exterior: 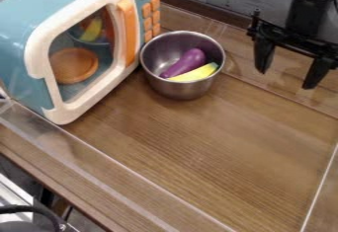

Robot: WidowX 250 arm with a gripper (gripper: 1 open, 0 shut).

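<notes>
My black gripper (288, 66) is at the upper right, above the wooden counter, open with nothing between its fingers. Left of it stands a steel bowl (180, 90) holding a purple eggplant (185, 61) and a yellow item (197, 74), perhaps corn or a banana. A toy microwave (30, 27) in light blue and white is at the left, with an orange disc (74, 66) and a yellow object inside.
The wooden counter (211, 167) is clear across its middle and front. A grey wall runs along the back. A dark cable lies at the bottom left.
</notes>
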